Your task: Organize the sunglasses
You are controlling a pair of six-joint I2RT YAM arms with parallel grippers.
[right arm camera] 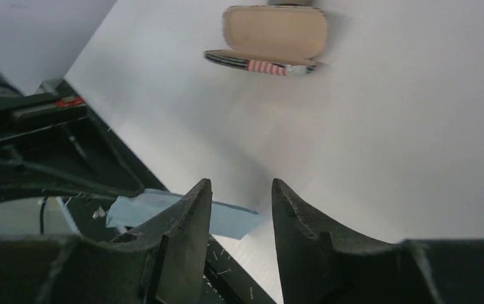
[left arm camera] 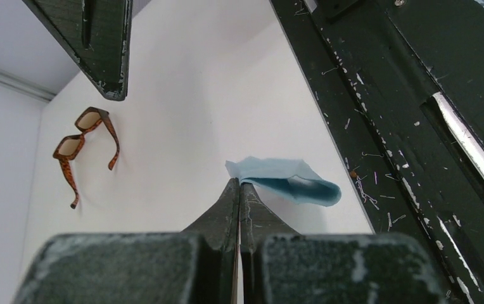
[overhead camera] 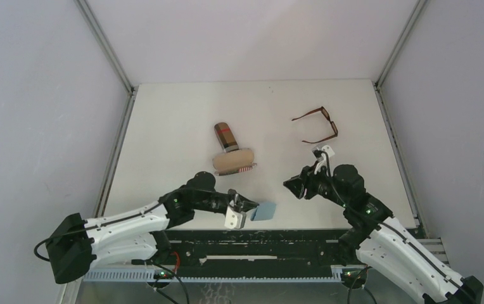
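Brown tortoiseshell sunglasses lie with arms spread at the back right. A plaid case and its tan open part lie left of centre. My left gripper is shut on a light blue cloth near the front edge. My right gripper is to its right, above the table, part open with nothing seen between its fingers.
The white tabletop is clear at back left and centre. A dark front rail runs along the near edge, with walls on the sides and back.
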